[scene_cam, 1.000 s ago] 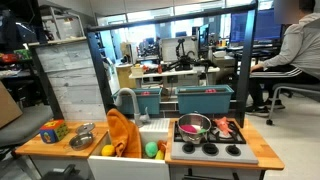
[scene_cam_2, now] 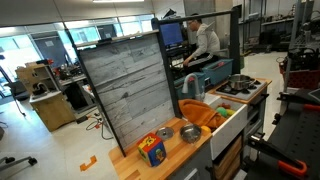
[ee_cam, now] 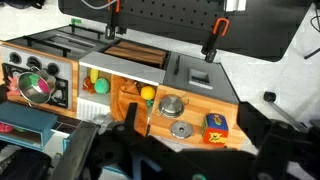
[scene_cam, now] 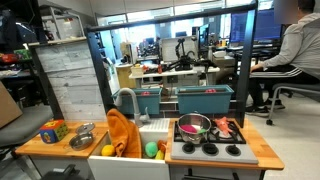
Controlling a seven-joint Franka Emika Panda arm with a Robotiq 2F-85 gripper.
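In the wrist view, my gripper is open, its two dark fingers wide apart with nothing visible between them. Well below it on the wooden counter are a metal pot [ee_cam: 172, 104], a round metal piece [ee_cam: 181, 129] and a colourful box [ee_cam: 214, 129]. An orange cloth [scene_cam: 122, 132] drapes over the left side of the white sink [scene_cam: 145, 170], where yellow and green items lie. On the stove to the right stands a steel pot [scene_cam: 194, 125] with something pink inside.
Stove knobs line the front of the stove [scene_cam: 212, 150]. A red item [scene_cam: 222, 126] lies beside the steel pot. Teal bins [scene_cam: 204, 100] stand behind the counter, and a grey plank panel [scene_cam_2: 140, 90] rises at its end. A person sits in the background.
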